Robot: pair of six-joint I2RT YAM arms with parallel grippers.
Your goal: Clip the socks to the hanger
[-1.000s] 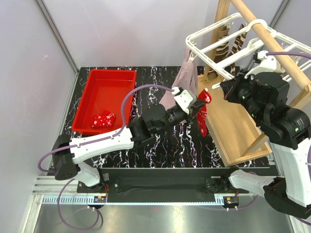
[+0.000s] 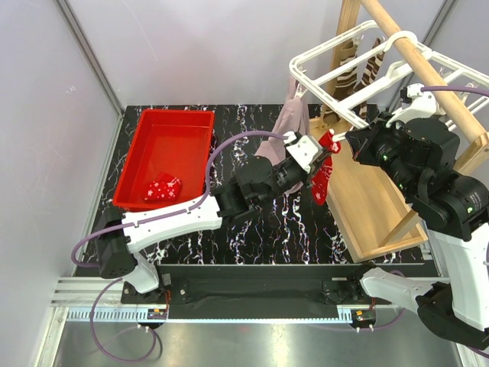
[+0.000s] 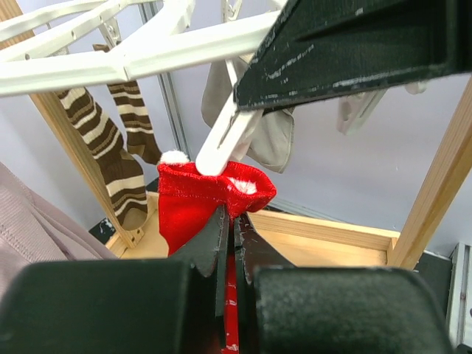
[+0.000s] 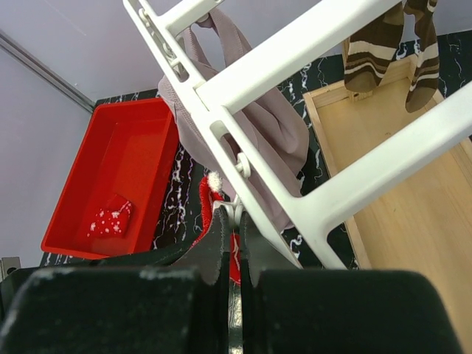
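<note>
A red sock point(image 2: 321, 180) with white specks hangs from my left gripper point(image 2: 319, 159), which is shut on it. In the left wrist view the sock point(image 3: 192, 203) has its top at the tip of a white clip point(image 3: 220, 144); whether the clip grips it I cannot tell. My right gripper is shut at the white hanger point(image 4: 310, 221), over the clip, which is mostly hidden by its fingers. Striped socks point(image 4: 372, 55) and grey-pink cloths point(image 4: 258, 133) also hang from the hanger.
A red bin point(image 2: 134, 160) at the left holds another red sock bundle point(image 2: 163, 189). The wooden rack point(image 2: 367, 214) stands at the right. Marble tabletop point(image 2: 252, 241) shows clear in front of the hanging cloth.
Over the last second my left gripper moved right and slightly up, carrying the sock to the clip. The right arm has shifted very slightly.
</note>
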